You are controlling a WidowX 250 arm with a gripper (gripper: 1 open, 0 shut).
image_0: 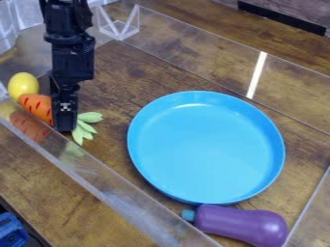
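Note:
My black gripper (65,111) reaches down at the left, low over an orange toy carrot (38,107) with pale green leaves (87,126). Its fingers stand at the carrot's right part, partly hidden by the clear bin wall, and are open as far as can be seen. A yellow lemon-like toy (23,84) lies just behind the carrot.
A large blue plate (206,147) fills the centre right. A purple eggplant toy (238,226) lies at the front right. Clear plastic walls bound the wooden surface (161,63), whose back middle is free.

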